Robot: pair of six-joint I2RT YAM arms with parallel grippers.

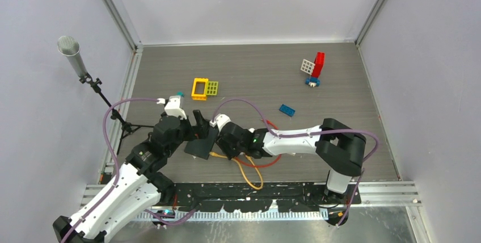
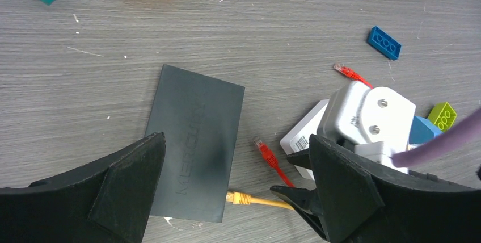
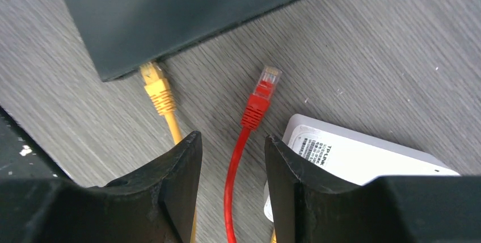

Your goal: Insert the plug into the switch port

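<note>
The dark flat switch box lies on the table, its edge also showing at the top of the right wrist view. A yellow cable's plug (image 3: 157, 88) sits against that edge. Beside it lies the red plug (image 3: 259, 98), clear tip toward the box but apart from it. My right gripper hangs above the red cable (image 3: 231, 180), its fingers parted on either side with nothing held. My left gripper stands open over the box, nothing between its fingers. The ports on the box's edge cannot be made out.
A white box with a barcode (image 3: 351, 155) lies close beside the red plug. A blue brick (image 1: 287, 110), a yellow brick frame (image 1: 199, 88) and a red brick stack (image 1: 318, 64) lie farther back. The far table is mostly clear.
</note>
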